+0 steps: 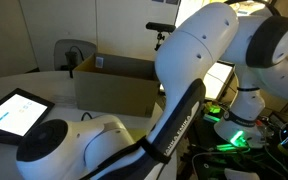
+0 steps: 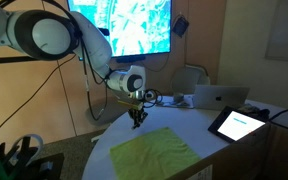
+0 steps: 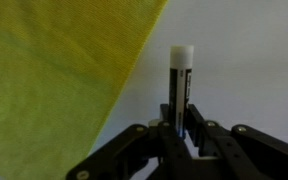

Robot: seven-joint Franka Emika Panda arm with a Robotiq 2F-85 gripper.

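In the wrist view my gripper is shut on a slim marker (image 3: pixel 181 75), dark along its body with a pale end pointing away from the fingers. A yellow-green cloth (image 3: pixel 59 75) fills the left of that view, and the marker is over the white table to the right of the cloth's edge. From the second exterior view, the gripper (image 2: pixel 138 120) hangs low by the far side of the cloth (image 2: pixel 154 153); the marker is too small to make out there. The arm hides the gripper in the first exterior view.
A cardboard box (image 1: pixel 116 88) stands on the table, and a tablet with a lit screen (image 1: pixel 17 114) lies beside it. A laptop (image 2: pixel 221 96) sits toward the back. White table (image 2: pixel 179 125) shows bare between the cloth and the laptop.
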